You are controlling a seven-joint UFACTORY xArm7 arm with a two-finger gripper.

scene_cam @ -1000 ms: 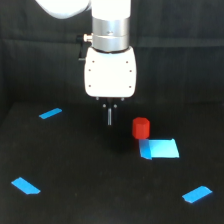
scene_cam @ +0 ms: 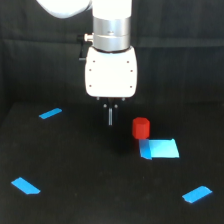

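Note:
A white robot hand with a dark gripper (scene_cam: 110, 118) hangs in the upper middle of the view, pointing down above the black table. Its fingers are dark against the dark backdrop, with a thin pale strip at the centre, so whether they are open or shut does not show clearly. No object can be made out at the fingertips. To the right of the gripper and a little lower, a small red cylinder (scene_cam: 141, 128) stands upright, apart from it.
A light-blue patch (scene_cam: 160, 149) lies just in front of the red cylinder. Blue tape strips mark the table at far left (scene_cam: 50, 113), near left (scene_cam: 25, 186) and near right (scene_cam: 197, 194). The front middle of the table is bare.
The arm and gripper have shifted very slightly to the right. The red cylinder and the blue patch stay where they were.

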